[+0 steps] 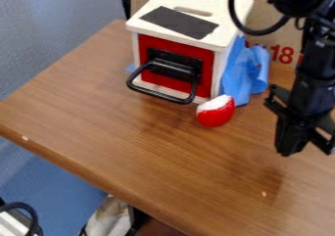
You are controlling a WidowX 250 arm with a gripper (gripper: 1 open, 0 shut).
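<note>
A white and red box (177, 34) with a dark panel on top and a black handle bar on its front stands at the back of the wooden table (118, 162). Just in front of its right corner lies a red and white ball (216, 112). My black gripper (293, 144) is at the right, above the table and apart from the ball; whether its fingers are open or shut is unclear.
A crumpled blue cloth (244, 75) lies right of the box, with cardboard behind it. The table's left and front area is bare. Beyond its left edge are a blue-grey surface and some cables.
</note>
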